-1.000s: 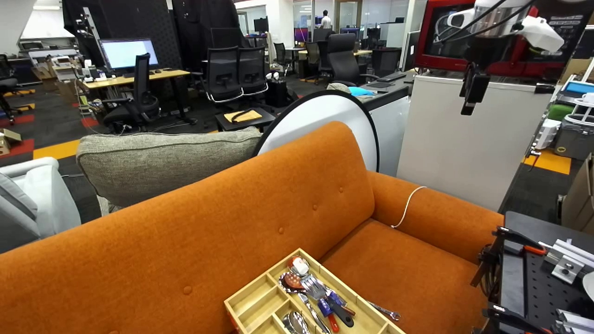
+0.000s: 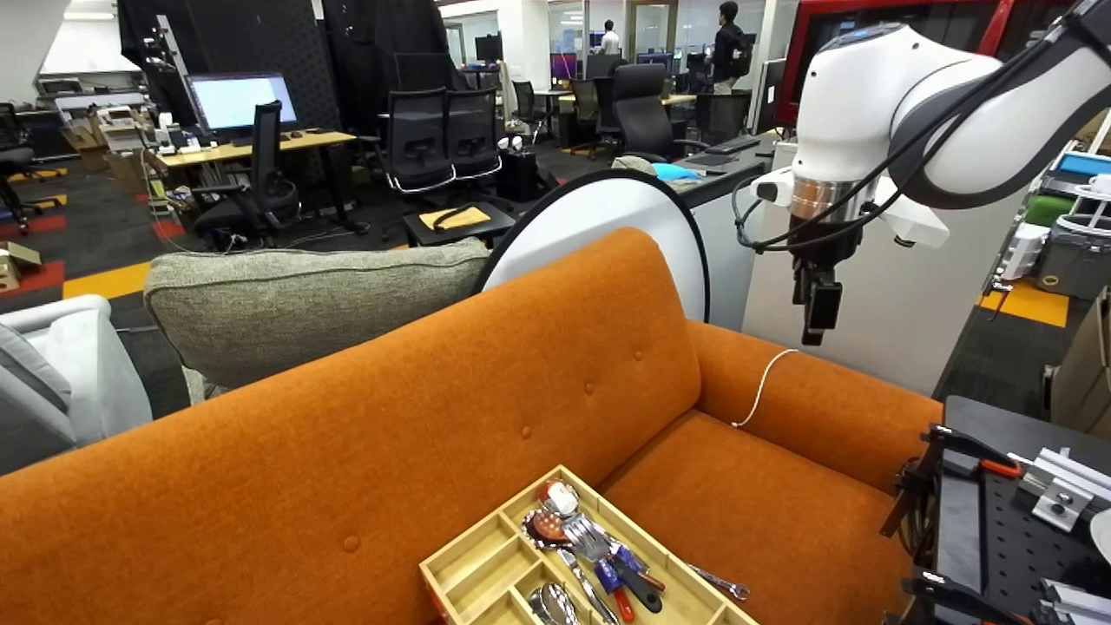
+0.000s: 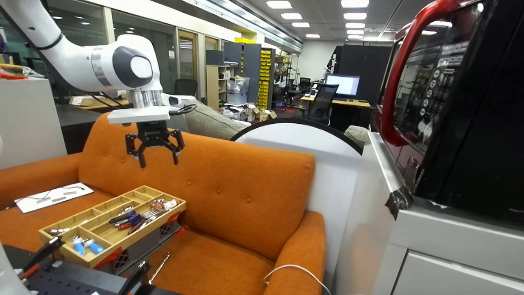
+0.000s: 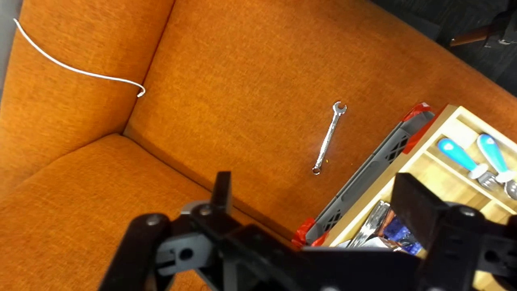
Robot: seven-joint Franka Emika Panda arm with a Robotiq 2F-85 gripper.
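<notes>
High above the couch, my gripper point(image 3: 159, 163) stands open, its two fingers apart and nothing between them. It is seen edge-on in exterior view 1, in front of the grey cabinet. Below it, a wooden tray point(image 4: 459, 112) carries cutlery in its compartments. A metal wrench point(image 4: 327, 138) lies on the orange seat point(image 4: 242, 82) beside the tray. Two blue-handled utensils point(image 4: 456, 153) rest in one corner compartment. A fork with a dark handle point(image 2: 637, 583) lies among other utensils in the long compartment. In the wrist view my fingers hide part of the tray.
A white cord point(image 2: 761, 391) hangs over the couch arm. The grey crate point(image 4: 361, 172) under the tray has red tape at its corners. A white board point(image 3: 54, 196) lies at the couch's other end. A red microwave point(image 3: 427, 73) tops the grey cabinet point(image 3: 457, 246). Open air surrounds my gripper.
In exterior view 1 my arm and gripper have come down and to the left, away from the microwave. The tray, wrench and cord have not moved. A second person now shows in the background.
</notes>
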